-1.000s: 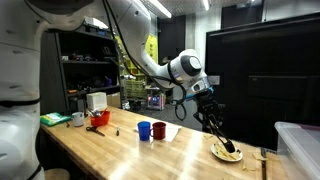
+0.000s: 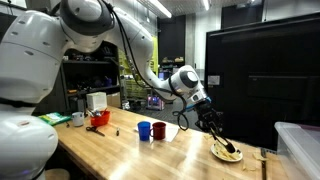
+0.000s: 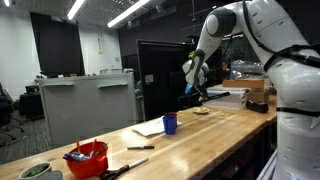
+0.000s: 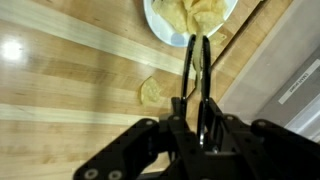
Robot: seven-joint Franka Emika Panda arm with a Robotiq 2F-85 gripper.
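Observation:
A white plate piled with pale yellow chips lies at the top of the wrist view. In exterior view 1 the plate rests near the far right end of the wooden table. My gripper reaches toward the plate's near edge, its long black fingers close together. A small yellowish piece, which looks like a chip, shows in the narrow gap between them. One loose chip lies on the wood beside the plate. How high the fingertips are above the plate is hard to tell.
A blue cup and a dark red cup stand mid-table. A red container holds items at the far left. A thin stick lies beside the plate, and a translucent bin stands at the right. The front of the table is bare.
The arm's upper links have moved a lot, while the gripper has shifted only slightly and stays over the plate. The cups and plate have not moved.

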